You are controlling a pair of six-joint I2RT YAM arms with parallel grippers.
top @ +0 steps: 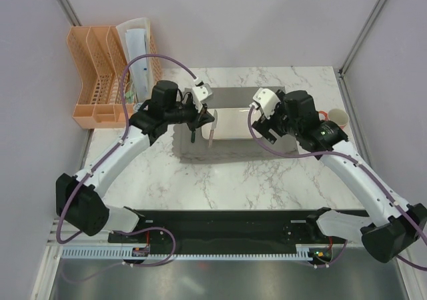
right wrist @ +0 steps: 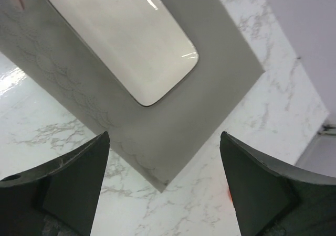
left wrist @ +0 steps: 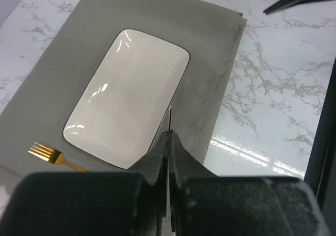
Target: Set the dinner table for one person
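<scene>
A white rectangular plate [top: 235, 124] [left wrist: 127, 94] [right wrist: 126, 42] lies on the grey placemat [top: 230, 151] [left wrist: 173, 15] [right wrist: 173, 126]. On the mat at the plate's left is a fork [top: 193, 135], gold-tined in the left wrist view [left wrist: 47, 153]. My left gripper [top: 205, 119] is shut on a thin knife [top: 213, 132], seen edge-on between its fingertips in its wrist view. The knife hangs by the plate's near left corner in the top view. My right gripper [top: 263, 132] is open and empty, over the plate's right side and the mat.
An orange mug [top: 338, 118] stands at the right, partly behind my right arm. The peach rack [top: 100, 80] with upright light sheets [top: 136, 53] fills the back left. Clear marble [top: 227, 190] lies in front of the mat.
</scene>
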